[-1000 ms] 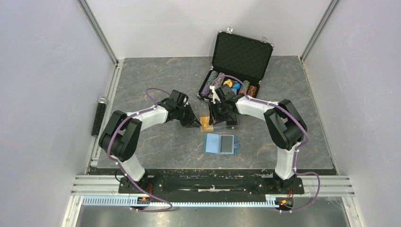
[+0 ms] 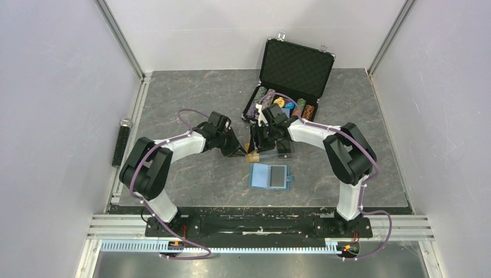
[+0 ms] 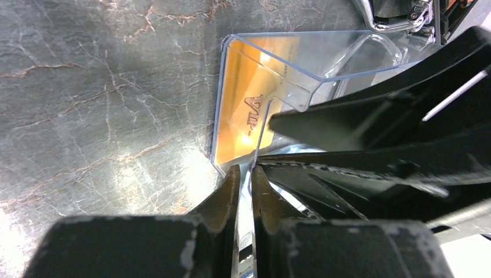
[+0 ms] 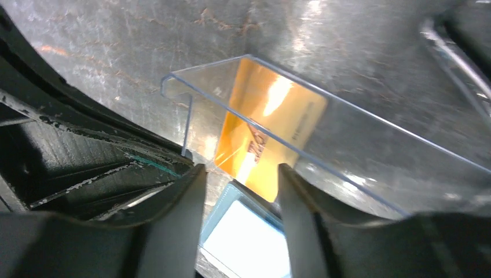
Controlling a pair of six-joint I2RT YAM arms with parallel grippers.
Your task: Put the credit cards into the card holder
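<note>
A clear plastic box (image 3: 315,78) lies mid-table, with an orange card (image 4: 260,124) flat in its left end and a dark card (image 2: 284,149) in its right end. My left gripper (image 2: 245,154) is shut on the box's left wall; in the left wrist view, the thin clear edge runs between its fingertips. Over the orange card, my right gripper is part open, and no card shows held between its fingers. In front of the box lies the blue card holder (image 2: 251,175), spread open, its left half pale and its right half grey.
Behind the box stands an open black case (image 2: 297,66) with poker chip rolls (image 2: 309,110) inside. A black cylinder (image 2: 121,142) rests at the table's left edge. The table is otherwise bare at left and right.
Over the last second my right gripper has shifted slightly left, so it now covers more of the orange card in the top view. The left gripper, box and holder look unmoved.
</note>
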